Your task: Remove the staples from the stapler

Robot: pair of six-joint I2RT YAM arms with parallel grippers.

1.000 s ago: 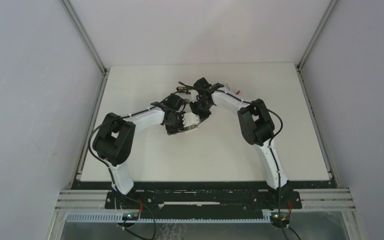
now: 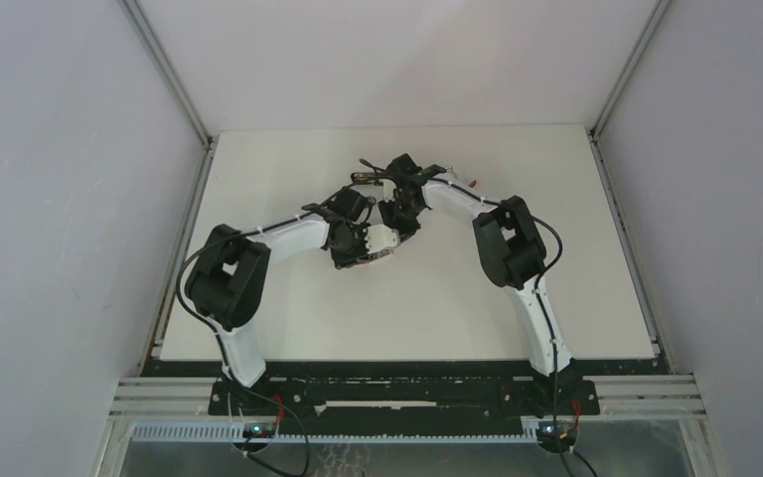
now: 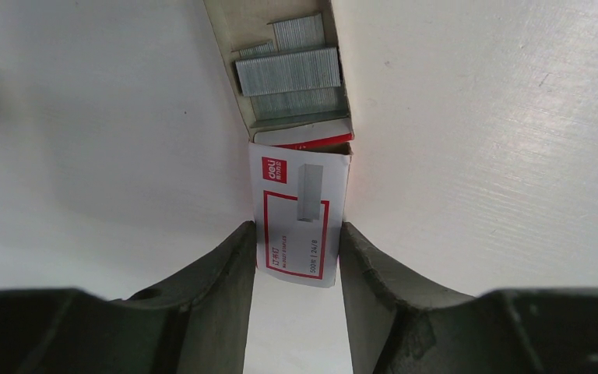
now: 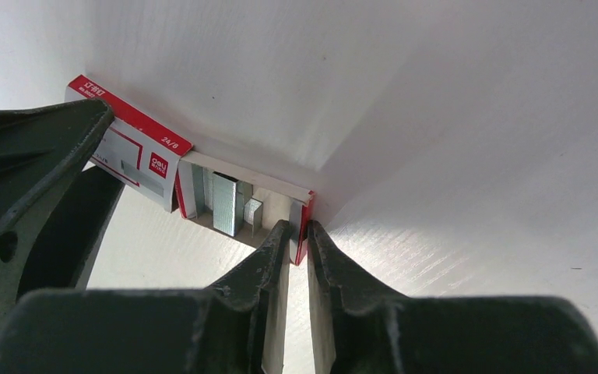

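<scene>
A deli staple box lies on the table between both grippers. Its white and red sleeve (image 3: 292, 249) is held by my left gripper, shut on it. The inner tray (image 4: 245, 170) is slid out of the sleeve, showing several strips of staples (image 3: 288, 72) in it. My right gripper has its fingertips close around the tray's red-and-white end; how firmly cannot be seen. In the top view both grippers meet near the table's centre, largely hiding the box. No stapler can be clearly made out.
Small dark and orange items (image 2: 361, 177) lie behind the grippers, partly hidden by the arms and cables. The front and sides of the white table (image 2: 417, 308) are bare.
In the top view the right gripper has shifted very slightly; the left arm has also shifted very slightly, to the right.
</scene>
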